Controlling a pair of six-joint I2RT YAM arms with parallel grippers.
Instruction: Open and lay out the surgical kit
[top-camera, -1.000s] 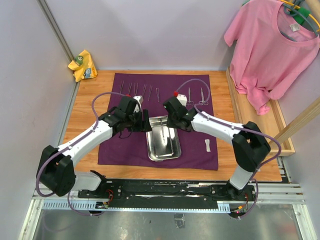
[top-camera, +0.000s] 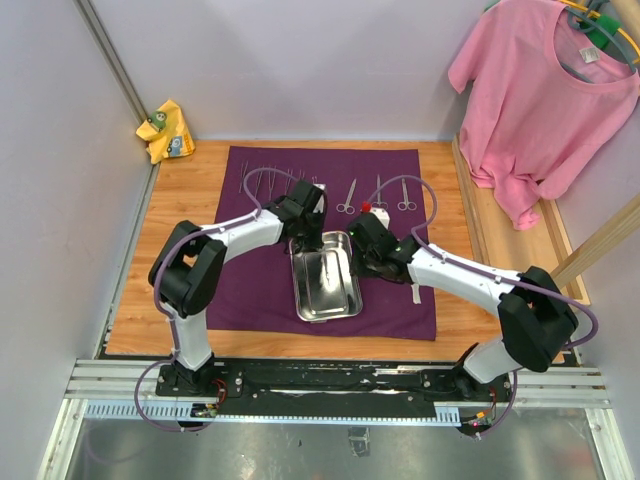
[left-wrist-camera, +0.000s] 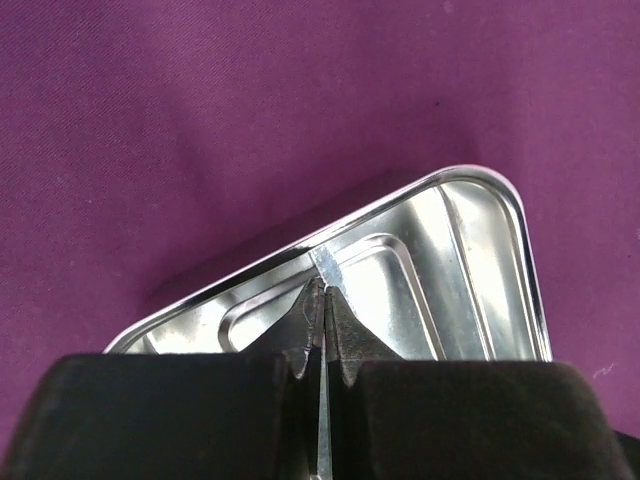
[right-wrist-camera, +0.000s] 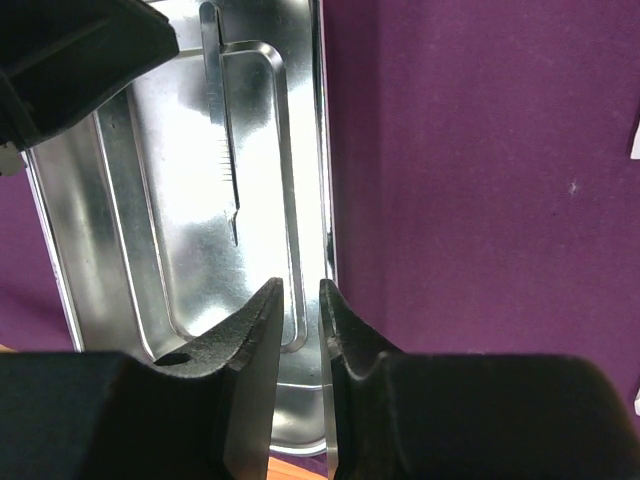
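The steel tray (top-camera: 325, 300) lies on the purple cloth (top-camera: 250, 300). My left gripper is shut over the tray near its rim, a flat metal strip showing at its tips; whether it grips that strip is unclear. My right gripper is over the tray's long side, fingertips slightly apart, nothing visible between them. A slim metal instrument (right-wrist-camera: 217, 90) lies in the tray in the right wrist view. Scissors (top-camera: 406, 204) and other slender instruments are laid along the cloth's back edge.
A small white object (top-camera: 415, 293) lies right of the tray, partly behind the right arm. A yellow bag (top-camera: 170, 135) sits at the back left, a pink shirt (top-camera: 530, 110) hangs at the right.
My left gripper has moved rightward, back and down over the tray's upper part. The right arm has shifted right and toward the front, staying beside the tray.
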